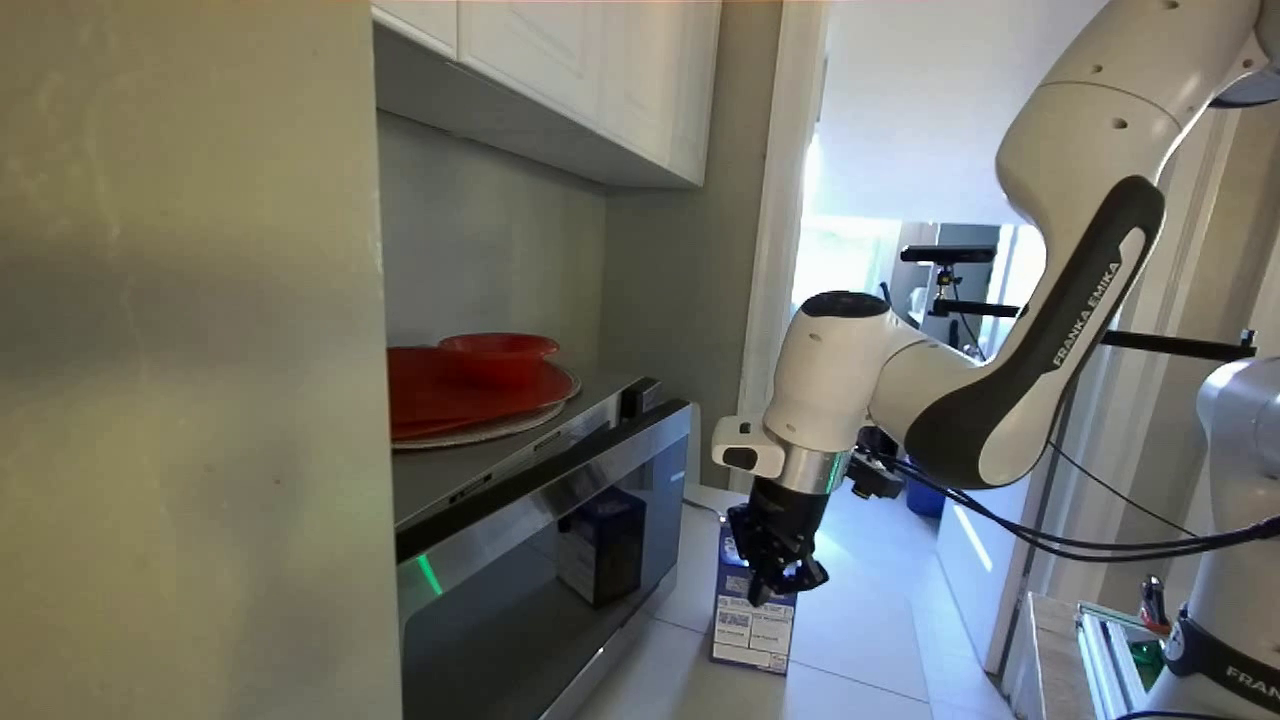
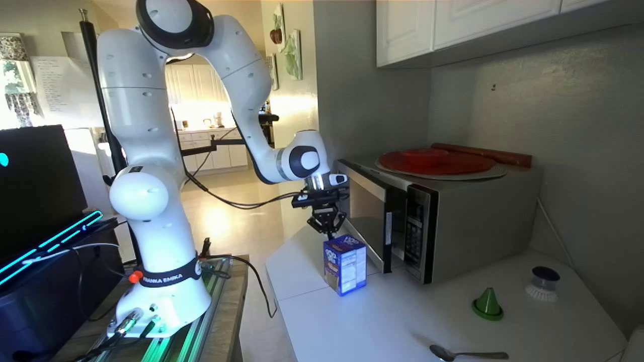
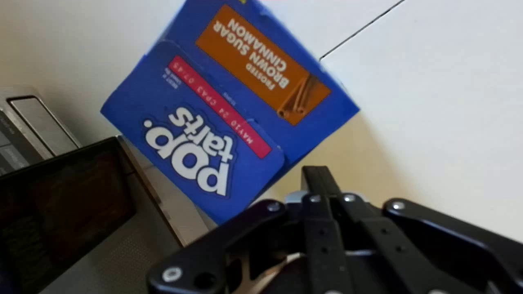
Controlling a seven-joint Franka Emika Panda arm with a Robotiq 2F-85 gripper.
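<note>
A blue Pop-Tarts box (image 2: 345,263) stands upright on the white counter, just outside the microwave's open door. In the wrist view the top of the box (image 3: 196,132) fills the upper left. My gripper is shut with nothing showing between its fingers, and appears at the lower right of the box there. From exterior view 2 the gripper (image 2: 330,236) hangs close to the box's top edge; whether it touches cannot be told. The microwave (image 2: 477,223) has its dark glass door (image 1: 564,576) slightly ajar, and the door mirrors the box.
On the microwave lie a red lid and bowl (image 2: 434,162). A green cone-shaped item (image 2: 487,303), a brush (image 2: 542,283) and a spoon (image 2: 468,353) rest on the counter's near right. The counter's middle is bare.
</note>
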